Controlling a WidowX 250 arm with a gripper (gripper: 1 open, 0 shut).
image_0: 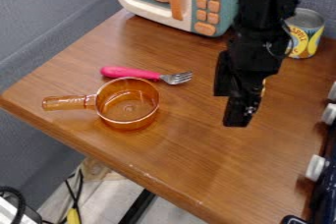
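Note:
The black gripper (241, 110) hangs low over the right middle of the wooden table, pointing down; whether its fingers are apart, or hold anything, is hard to tell. A small light object shows partly behind it. To its left lie a pink-handled fork (144, 74) and an orange transparent saucepan (126, 120) with its handle pointing left.
A toy microwave (207, 7) stands at the back, with a can (305, 41) at the back right. A dark stove-like object with white knobs (321, 184) lines the right edge. The table's front middle (223, 179) is clear.

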